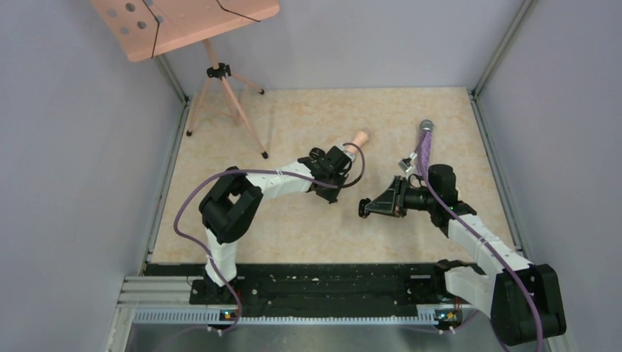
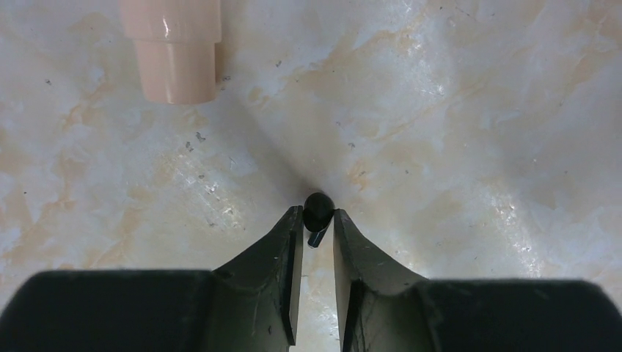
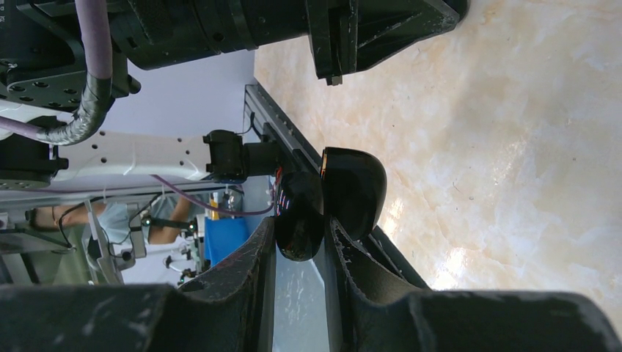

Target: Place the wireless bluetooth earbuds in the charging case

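Observation:
A small black earbud (image 2: pixel 318 212) with a short stem is between the fingertips of my left gripper, just over the marble table; whether the fingers grip it I cannot tell. My right gripper is shut on the glossy black charging case (image 3: pixel 354 189), which stands with its lid open. In the top view the case (image 1: pixel 364 207) is at the right gripper's tip, to the right of the left gripper.
A pale pink cylinder (image 2: pixel 178 70) lies behind the left gripper. A purple microphone (image 1: pixel 425 139) lies at the back right and a pink tripod stand (image 1: pixel 242 110) at the back left. The front middle of the table (image 1: pixel 308 235) is clear.

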